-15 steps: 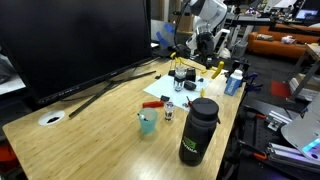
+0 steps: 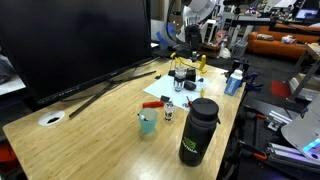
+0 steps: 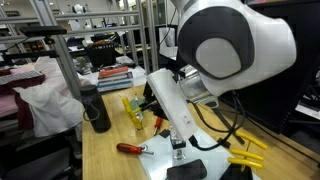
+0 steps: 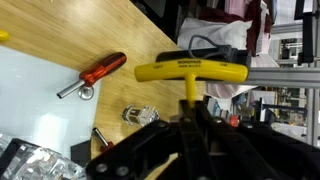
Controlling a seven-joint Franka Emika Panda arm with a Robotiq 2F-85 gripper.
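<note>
A yellow T-handled tool (image 4: 210, 71) marked with small lettering fills the upper middle of the wrist view. Its stem runs down between the dark fingers of my gripper, which is shut on it. The yellow tool (image 2: 203, 62) shows below the white arm (image 2: 200, 12) in exterior view 1, above the far part of the table. More yellow handles (image 3: 246, 157) stand close together at the right in exterior view 2. There the arm covers much of the scene, and my dark fingers can be seen to the left of its white part, holding the yellow tool.
A red screwdriver (image 4: 102, 68) lies beside a white sheet (image 4: 42, 105). Clear glass-like pieces (image 4: 138, 115) stand nearby. In exterior view 1, a black canister (image 2: 200, 132), a pale cup (image 2: 147, 121) and a blue bottle (image 2: 234, 82) stand on the table, whose left part (image 2: 75, 145) is clear.
Over the last second the arm and the yellow tool under it have shifted left and upward in exterior view 1. The table items look unmoved.
</note>
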